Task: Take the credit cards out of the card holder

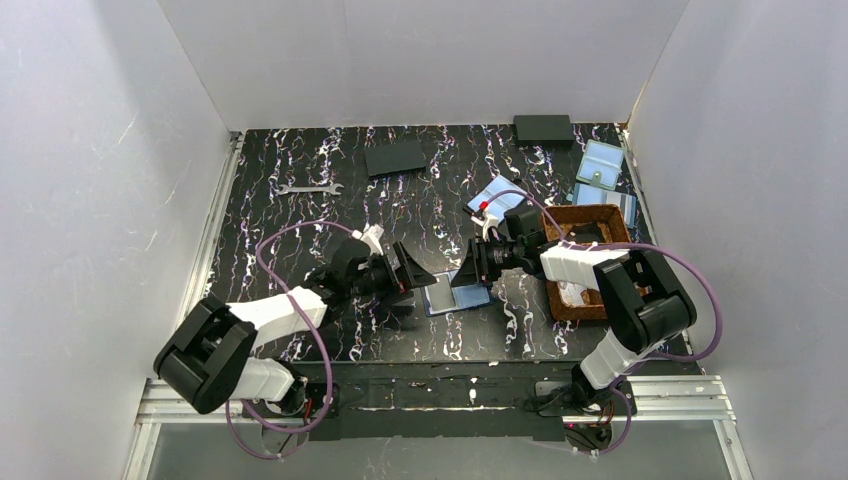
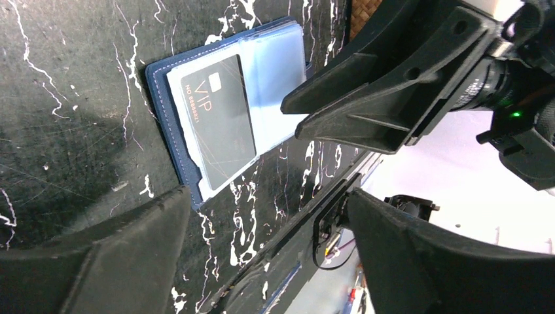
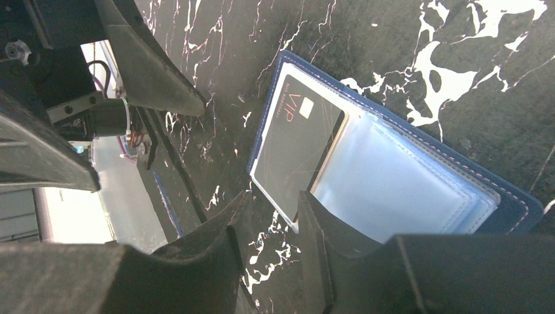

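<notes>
A blue card holder [image 1: 470, 296] lies open on the dark marble table between my grippers, its translucent sleeves [image 3: 399, 183] on the right. A grey card marked VIP sits on its left part, also in the right wrist view [image 3: 294, 144]. My left gripper [image 1: 411, 268] is open just left of and above the holder, its fingers apart with nothing between them. My right gripper [image 1: 470, 262] hangs over the holder's upper right; in its own view its fingertips [image 3: 311, 206] are parted slightly over the card's lower end, with nothing visible held.
A brown woven basket [image 1: 560, 305] stands at the right, partly under the right arm. Behind lie two dark slabs [image 1: 395, 158], a light blue pad [image 1: 490, 192], blue cases [image 1: 600, 165] and a wrench [image 1: 310, 189]. The back middle of the table is fairly clear.
</notes>
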